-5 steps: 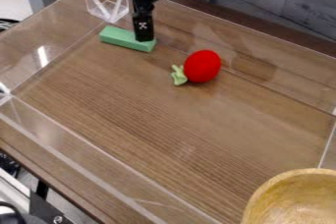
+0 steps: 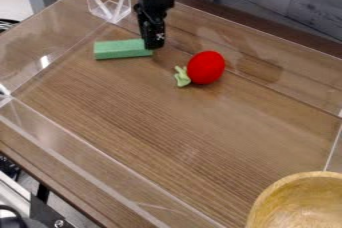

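Observation:
My black gripper (image 2: 152,35) reaches down from the top centre to the right end of a green bar (image 2: 120,50) lying on the wooden table. The fingertips are small and dark, and I cannot tell how far apart they are or whether they touch the bar's end. A red tomato-like object (image 2: 206,67) with a pale green part beside it lies to the right.
A clear plastic item (image 2: 108,5) stands at the upper left. A tan bowl (image 2: 294,204) sits at the bottom right. The back wall (image 2: 267,7) bounds the table, whose middle and lower area is clear.
The green bar has turned from slanted to nearly level and shifted slightly down and left. The gripper came lower, to the bar's right end.

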